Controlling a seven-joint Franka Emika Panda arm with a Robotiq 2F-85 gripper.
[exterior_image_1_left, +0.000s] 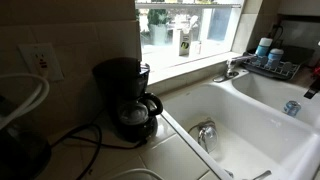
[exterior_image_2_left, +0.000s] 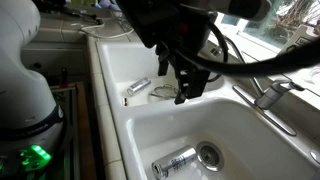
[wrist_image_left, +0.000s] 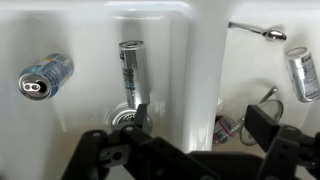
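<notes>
My gripper is open over the double sink, its fingers spread on either side of the divider (wrist_image_left: 203, 75), with nothing between them. In the wrist view, the left basin holds a slim silver can (wrist_image_left: 133, 72) lying beside the drain and a blue can (wrist_image_left: 46, 76) on its side. The other basin holds a spoon (wrist_image_left: 258, 33), a silver can-like item (wrist_image_left: 302, 74), a reddish can or wrapper (wrist_image_left: 226, 128) and a wire-handled thing (wrist_image_left: 268, 106), partly hidden by a finger. Exterior view 2 has the gripper (exterior_image_2_left: 154, 98) above the sink, near the slim can (exterior_image_2_left: 174, 162).
A black coffee maker (exterior_image_1_left: 127, 100) stands on the tiled counter left of the sink. Behind the sink are a faucet (exterior_image_1_left: 232, 68), a soap bottle (exterior_image_1_left: 185, 42) on the sill and a dish rack (exterior_image_1_left: 275, 68) with blue cups. Cables lie by the coffee maker.
</notes>
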